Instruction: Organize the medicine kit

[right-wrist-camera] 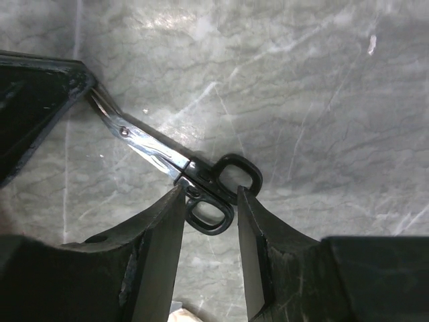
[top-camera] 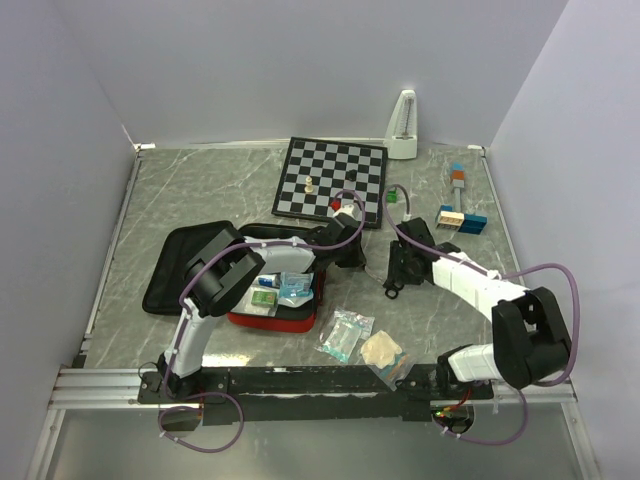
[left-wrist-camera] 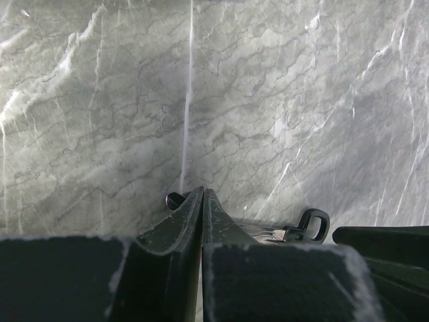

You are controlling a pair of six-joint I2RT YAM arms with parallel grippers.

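Black-handled scissors (right-wrist-camera: 198, 176) lie on the grey marble table, between the two arms. My left gripper has its fingertips together over the blade end. In the left wrist view the blades (left-wrist-camera: 258, 230) run behind those fingers; whether they touch is unclear. My right gripper is open above the handle loops, one fingertip on each side of the lower loop. The red medicine kit (top-camera: 290, 326) stands open under my left arm, holding a green-and-white packet (top-camera: 264, 299) and a blue packet (top-camera: 296, 290). Part of the kit is hidden.
In front of the scissors lie a clear bag (top-camera: 345, 335) and a bag with beige contents (top-camera: 381, 350). A chessboard (top-camera: 330, 165) and white metronome (top-camera: 403, 125) stand behind. Blue blocks (top-camera: 472, 224) sit at the right. A black tray lies at the far left.
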